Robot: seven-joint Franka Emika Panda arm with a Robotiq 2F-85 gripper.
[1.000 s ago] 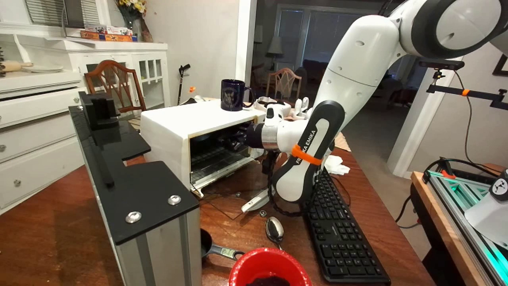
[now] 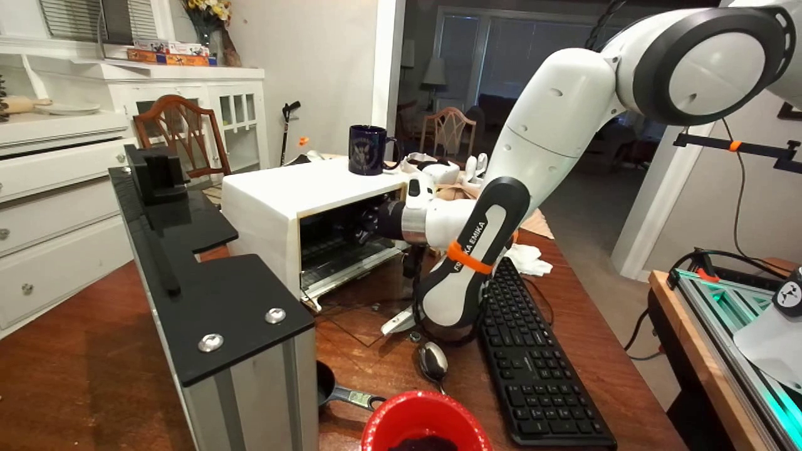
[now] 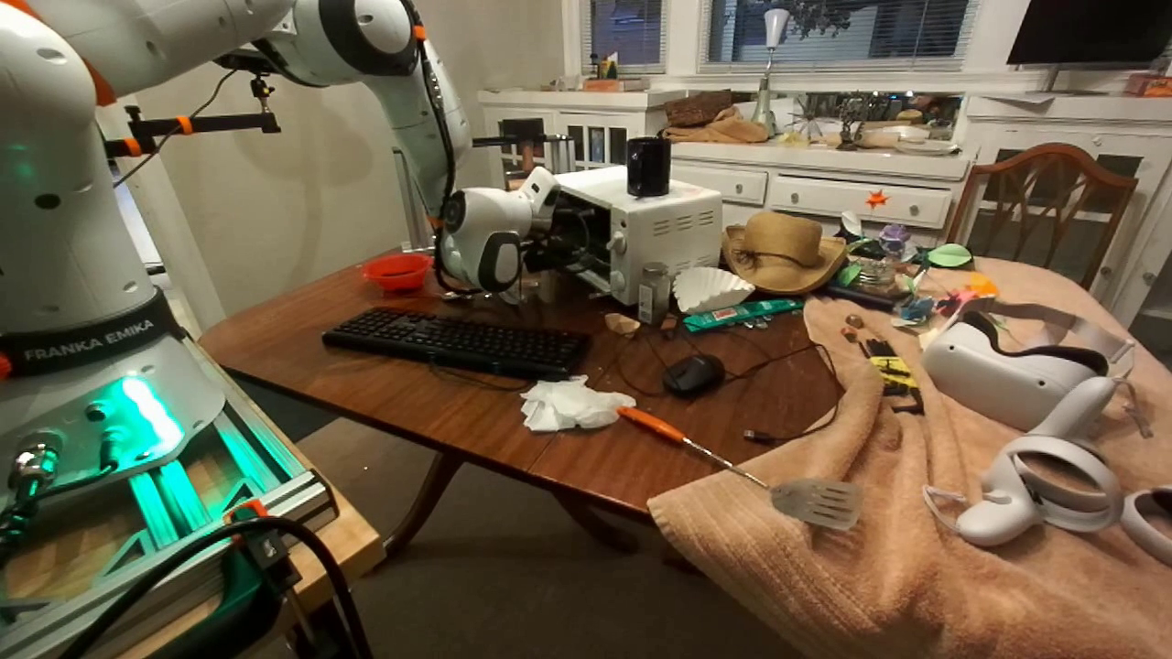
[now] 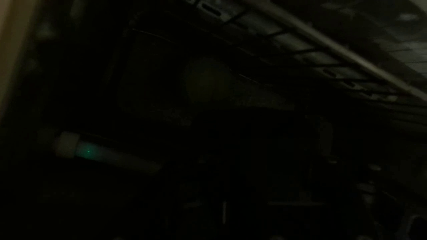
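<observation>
The white toaster oven [image 2: 259,196] stands on the table with its front open. My gripper [image 2: 364,225] reaches through that opening into the dark interior. In exterior view 2, the oven [image 3: 678,243] shows its side, and the arm's wrist covers part of the opening. The wrist view is nearly black. A wire rack [image 4: 304,50] runs across its upper right, and a pale-ended tube [image 4: 116,156] with a greenish glint lies at the left. My fingers and whatever may be between them are lost in the dark.
A dark mug [image 2: 366,150] stands on top of the oven. Below the arm lie a keyboard [image 2: 526,353] and a spoon [image 2: 433,362]. A red bowl [image 2: 391,416] sits near the front, beside a black measuring cup [image 2: 325,382]. A black-topped metal frame [image 2: 248,300] blocks the left.
The arm has shifted left and slightly down, taking my gripper deeper into the oven. The oven, mug, bowl and spoon have stayed where they were.
</observation>
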